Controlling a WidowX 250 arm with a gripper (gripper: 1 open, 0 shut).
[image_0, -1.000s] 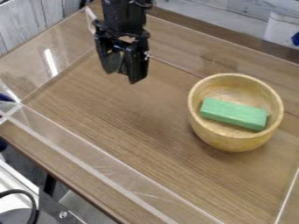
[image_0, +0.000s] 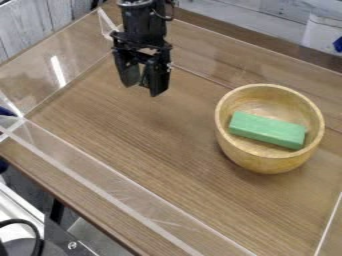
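Note:
My black gripper (image_0: 142, 72) hangs over the upper middle-left of the wooden table (image_0: 134, 170), with its fingers pointing down. It looks open, though its small dark fingertips are hard to make out, and no object shows clearly between them. A tan round bowl (image_0: 234, 150) stands at the right with a green rectangular block (image_0: 267, 129) lying inside it, well apart from the gripper.
A white object (image_0: 325, 32) sits at the top right edge. Dark cables lie at the bottom left, beyond the table's edge. The middle and lower parts of the table are clear.
My gripper has moved a little down the picture and slightly to the right. The bowl and green block look unmoved.

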